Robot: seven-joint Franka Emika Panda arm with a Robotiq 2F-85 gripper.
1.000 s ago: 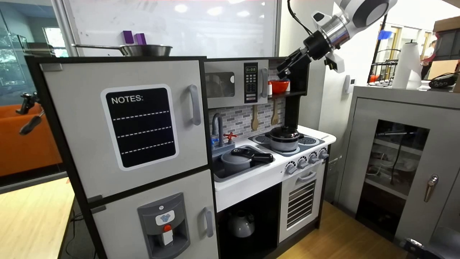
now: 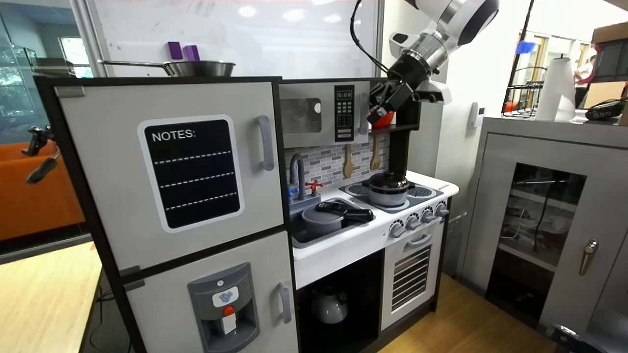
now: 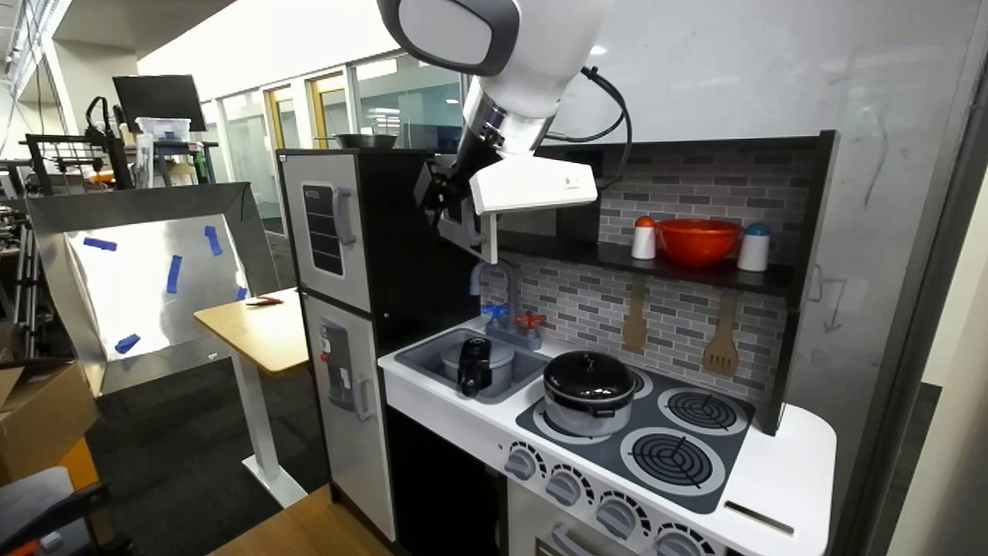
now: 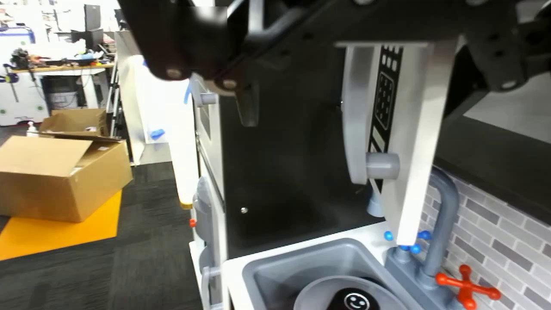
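The toy microwave (image 2: 324, 114) has a light door with a dark keypad panel (image 2: 344, 113) and a grey vertical handle (image 4: 356, 119). My gripper (image 2: 378, 109) is up beside the door's right edge, close to the handle. In the wrist view its dark fingers (image 4: 249, 106) stand wide apart, with the handle and door edge seen in the space between them. Contact with the handle cannot be made out. From the second exterior view, the gripper and arm hide most of the microwave.
A red bowl (image 3: 699, 242) stands between two shakers on the shelf (image 3: 639, 256). Below are a lidded pot (image 3: 590, 389) on the stove and a grey pan (image 2: 322, 221) in the sink. A frying pan (image 2: 200, 68) rests on top of the fridge. The counter's right end is clear.
My arm has come left and down, bringing the gripper from above the red bowl to the microwave's right edge. The door's handle edge appears shifted slightly to the right.
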